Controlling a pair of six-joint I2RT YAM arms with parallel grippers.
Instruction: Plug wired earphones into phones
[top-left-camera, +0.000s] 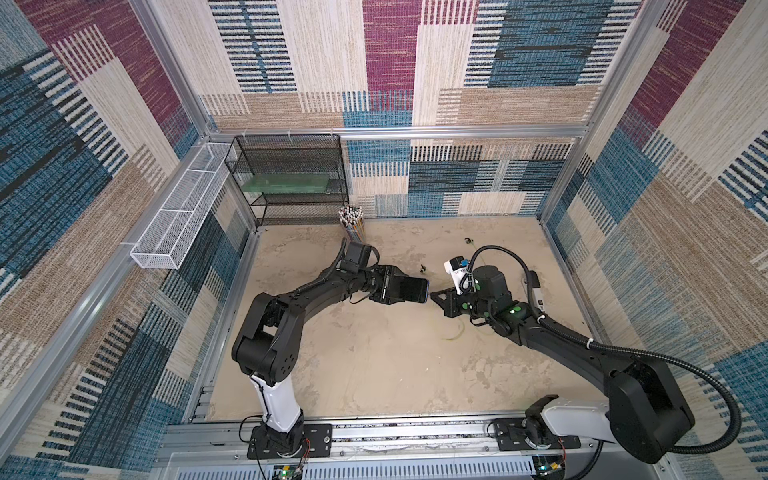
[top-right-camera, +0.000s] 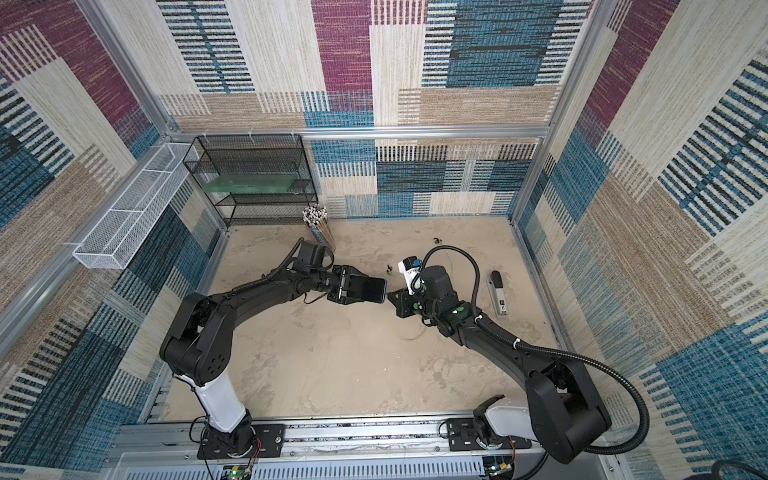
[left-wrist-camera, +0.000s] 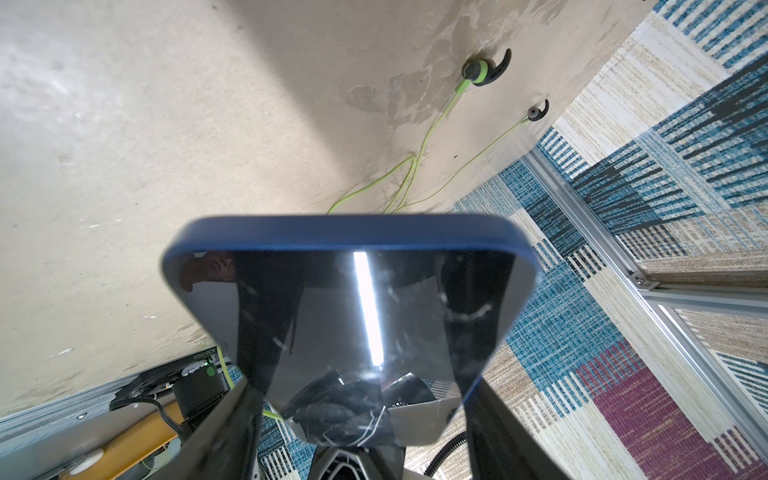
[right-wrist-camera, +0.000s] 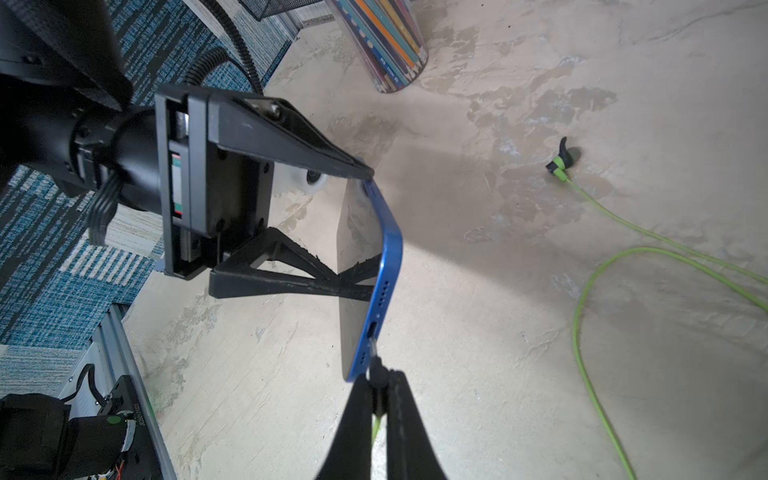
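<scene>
A blue-edged phone (right-wrist-camera: 382, 272) hangs above the table, gripped along its sides by my left gripper. Its dark screen (left-wrist-camera: 360, 320) fills the left wrist view. My right gripper is shut on the black earphone plug (right-wrist-camera: 377, 374). The plug's metal tip points at the phone's lower edge, close to the port; whether it touches or enters is too fine to tell. From the plug hangs a green cable (right-wrist-camera: 376, 428). Two black-and-green earbuds (left-wrist-camera: 480, 72) lie on the table, joined to more green cable (right-wrist-camera: 588, 296).
A cup of pencils (top-left-camera: 352, 224) stands at the back beside a black wire rack (top-left-camera: 292, 180). A stapler-like tool (top-right-camera: 497, 293) lies at the right. The front of the table (top-left-camera: 384, 368) is clear.
</scene>
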